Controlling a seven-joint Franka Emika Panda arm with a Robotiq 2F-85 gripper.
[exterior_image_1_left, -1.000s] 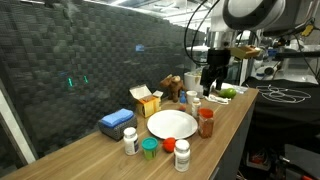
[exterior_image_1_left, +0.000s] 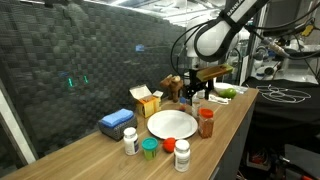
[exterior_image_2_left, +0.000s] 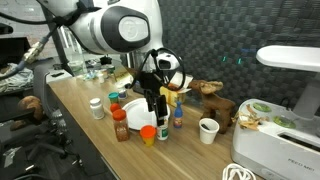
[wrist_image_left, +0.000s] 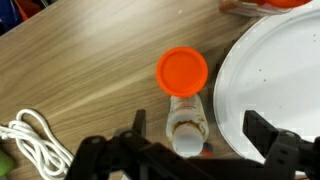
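Observation:
My gripper is open, its two dark fingers standing apart with nothing held. Between them in the wrist view, seen from above, is a slim bottle with a white cap (wrist_image_left: 187, 138). In exterior view 2 the gripper (exterior_image_2_left: 160, 103) hangs right over this white and green bottle (exterior_image_2_left: 163, 130); whether the fingertips reach down past its cap I cannot tell. An orange cup (wrist_image_left: 182, 72) stands close beside the bottle. The white plate (wrist_image_left: 285, 78) lies to the right in the wrist view, under the right finger's side.
A reddish jar (exterior_image_1_left: 206, 124) stands near the table's front edge. White jars (exterior_image_1_left: 182, 155), a green-lidded jar (exterior_image_1_left: 150, 148) and an open box (exterior_image_1_left: 146, 101) surround the plate. A white mug (exterior_image_2_left: 208, 130) and a white cord (wrist_image_left: 38, 142) lie on the other side.
In exterior view 1 the arm has come left and down, bringing the gripper over the bottle. The objects on the table stay where they were.

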